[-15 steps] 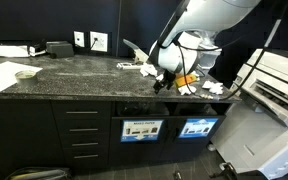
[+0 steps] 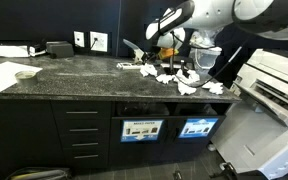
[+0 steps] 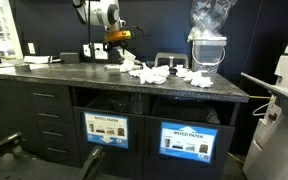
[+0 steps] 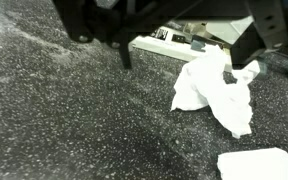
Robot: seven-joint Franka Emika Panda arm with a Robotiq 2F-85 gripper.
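Note:
Several crumpled white papers (image 2: 187, 79) lie scattered on the dark speckled counter (image 2: 84, 80). My gripper (image 3: 116, 44) is above the counter near its back, to the left of most of the papers (image 3: 156, 74). In the wrist view the gripper is open, with one dark finger (image 4: 119, 45) at the left and the other at the upper right. A crumpled paper (image 4: 222, 95) lies on the counter below the right finger. Part of a second paper (image 4: 262, 165) shows at the lower right edge.
Two compartments with blue-and-white "mixed paper" labels (image 3: 188, 141) are under the counter front. A clear container (image 3: 208, 50) stands behind the papers. A roll of tape sits on the left, and the counter's middle is mostly bare.
The arm has risen and moved back from low over the counter's front part to above its rear. The papers at the right are more visible now.

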